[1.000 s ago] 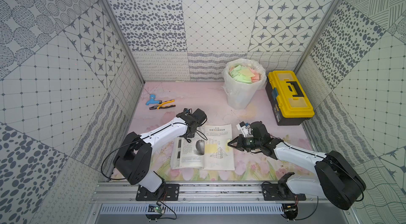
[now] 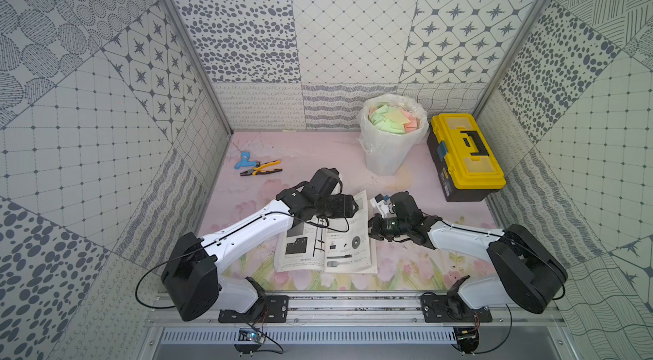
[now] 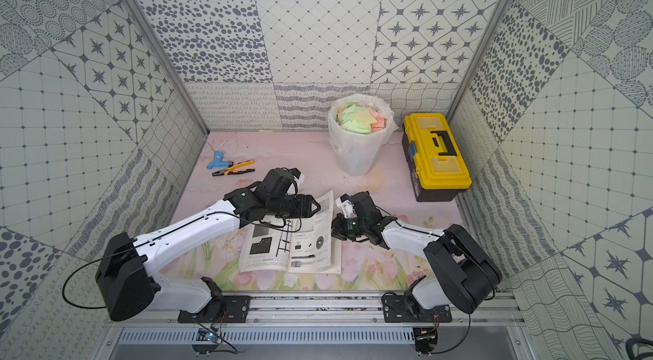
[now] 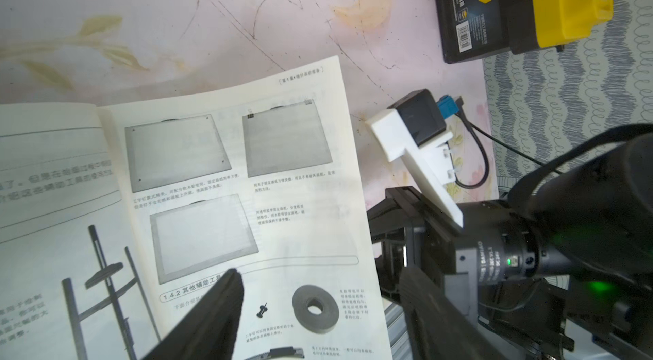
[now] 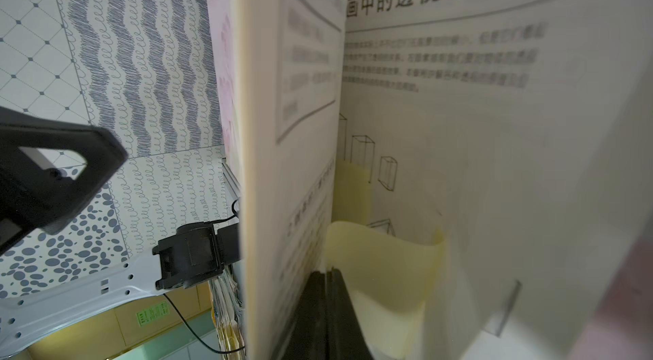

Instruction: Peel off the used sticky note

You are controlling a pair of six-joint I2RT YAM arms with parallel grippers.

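Note:
An open book lies on the table, one page spread over its right half. My left gripper is open above this page, its fingers apart with nothing between them. Under the lifted page, the right wrist view shows a curled yellow sticky note and a second yellow note beyond it. My right gripper is shut at the curled note's near side, by the book's right edge. Whether the note's edge is pinched between its tips is hard to see.
A lined bin full of crumpled coloured notes stands behind the book. At right is a yellow toolbox. Pliers and a blue tool lie at back left. The table between them and the bin is clear.
The left arm has swung right as a page turned from left to right, covering the notes from above. My right gripper has shifted slightly left and up in the top view.

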